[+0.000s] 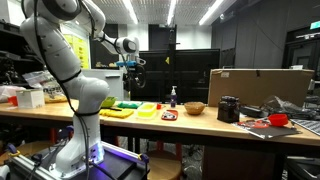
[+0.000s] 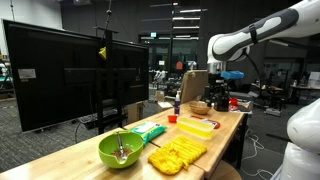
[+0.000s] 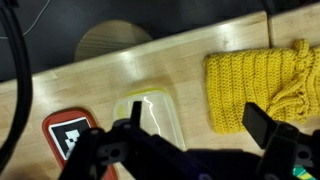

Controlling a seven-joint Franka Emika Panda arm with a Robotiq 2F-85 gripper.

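High over the long wooden table, my gripper points down with its fingers wide apart and nothing between them. Below it in the wrist view, a clear, yellowish container lies toward the left finger. A yellow knitted cloth is spread toward the right finger. Farther left is a red tray with a white and dark item in it. The second exterior view shows the same cloth beside a green bowl, which has a utensil inside.
A pump bottle, a wooden bowl and a black appliance stand along the table. Behind them rises a large cardboard box. A round stool top shows beyond the table edge. Bare wood lies left of the green bowl.
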